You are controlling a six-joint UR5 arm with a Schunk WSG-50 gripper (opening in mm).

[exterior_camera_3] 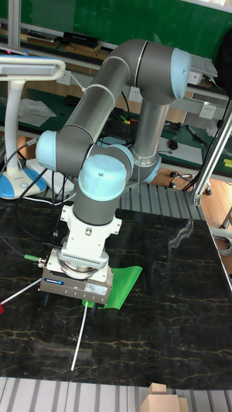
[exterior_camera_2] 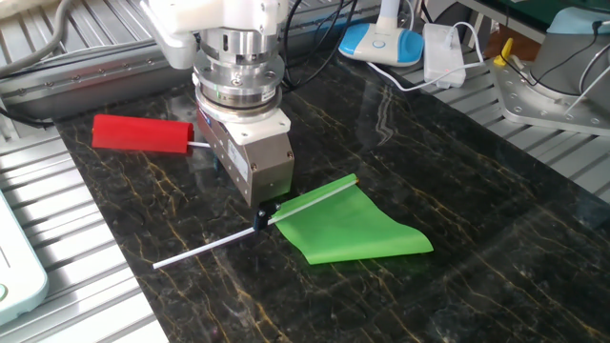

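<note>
A green flag (exterior_camera_2: 348,229) lies spread on the dark marbled table, its white stick (exterior_camera_2: 205,252) reaching toward the near left. Over the stick, low at the table, my gripper (exterior_camera_2: 240,198) points down with its fingers wide apart. One black finger (exterior_camera_2: 262,219) covers a short stretch of the stick beside the green cloth; whether they touch cannot be told. The other finger (exterior_camera_3: 46,299) shows at the far end of the gripper body in the other exterior view. A red flag (exterior_camera_2: 143,133) lies behind, its stick partly hidden by the gripper.
A blue and white lamp base (exterior_camera_2: 381,44) and a white power strip (exterior_camera_2: 443,55) stand beyond the back edge. Wooden blocks (exterior_camera_3: 163,398) sit off the front edge. To the right, the tabletop (exterior_camera_2: 505,238) is bare.
</note>
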